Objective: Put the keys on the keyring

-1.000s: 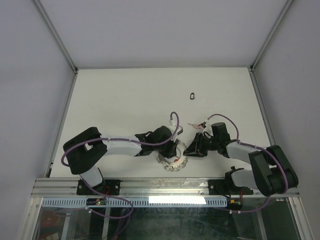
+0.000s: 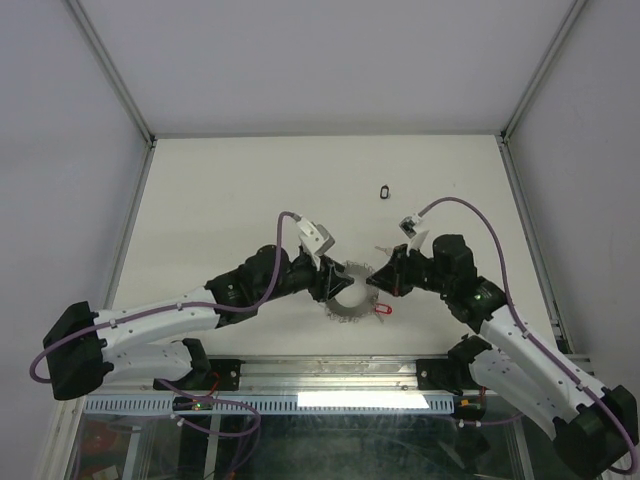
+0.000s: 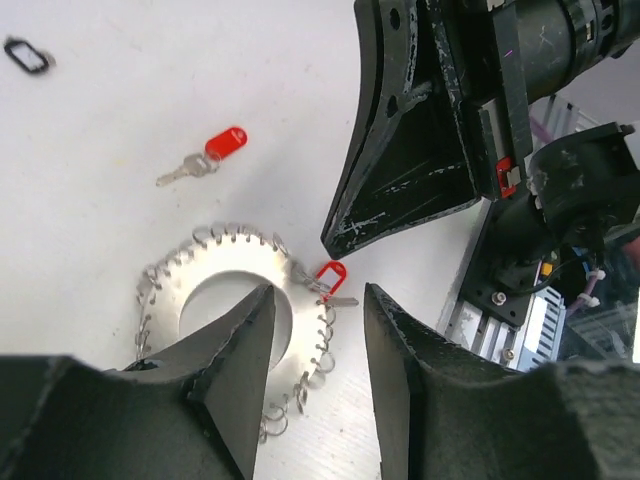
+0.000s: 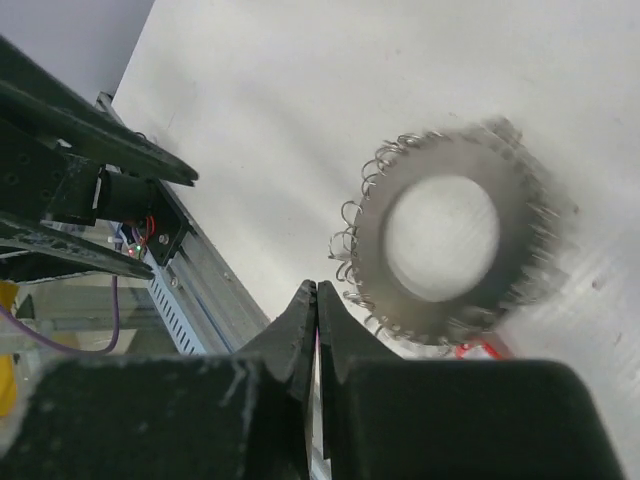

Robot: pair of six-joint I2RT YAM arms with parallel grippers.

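The keyring is a grey band circled by small wire coils, lying on the table; its far side is blurred in the right wrist view. A key with a red head rests at the band's right edge, its metal blade over the coils. A second red-headed key lies apart, farther back. My left gripper is open, its fingers above the keyring with nothing gripped between them. Beside the keyring's right side, above the table, my right gripper is shut with nothing showing between its fingertips.
A small black clip lies far back on the white table. The two grippers are close together over the keyring. Behind them the table is mostly bare; a metal rail runs along the front.
My left gripper has moved left, back from the ring. The right gripper has shifted up and slightly back. A red key head now shows at the ring's right edge; earlier, red showed inside the ring.
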